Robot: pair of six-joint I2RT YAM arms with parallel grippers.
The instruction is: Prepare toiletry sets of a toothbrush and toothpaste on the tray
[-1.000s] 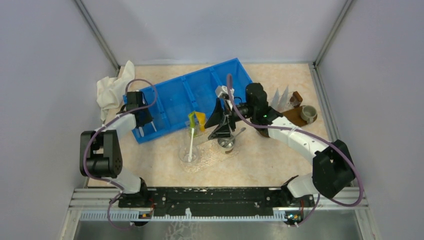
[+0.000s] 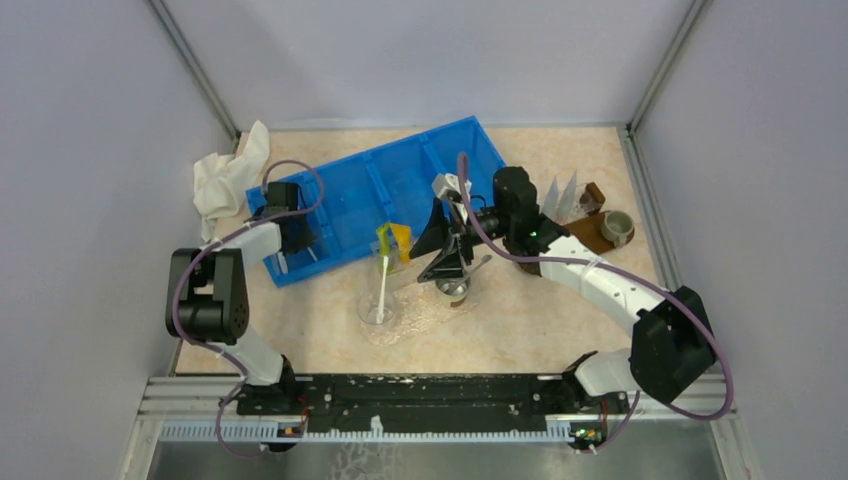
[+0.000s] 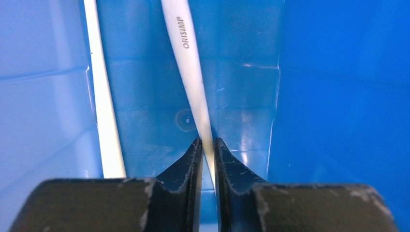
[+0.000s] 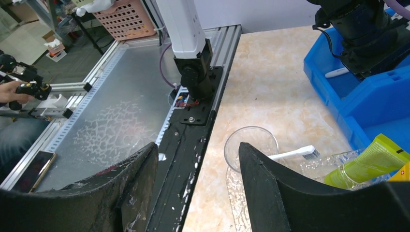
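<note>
In the blue bin (image 2: pixel 355 163), leftmost compartment, lie two white toothbrushes (image 3: pixel 188 67) (image 3: pixel 104 121). My left gripper is down at the right one, its fingertips close on either side of the handle; whether they grip it is unclear. My right gripper hangs open above the middle of the table. Below it a toothbrush (image 2: pixel 382 290) rests in a clear cup (image 4: pixel 227 147), beside a green toothpaste tube (image 4: pixel 362 166) and a yellow one (image 2: pixel 402 240) on a clear tray.
A white cloth (image 2: pixel 220 180) lies at the back left. A metal cup (image 2: pixel 452 292) with a spoon stands under the right arm. At the right, a wooden board (image 2: pixel 590 232) holds a mug (image 2: pixel 617 227). The front left table is fairly clear.
My left arm and gripper have shifted slightly to the right inside the compartment. The right arm is almost unchanged.
</note>
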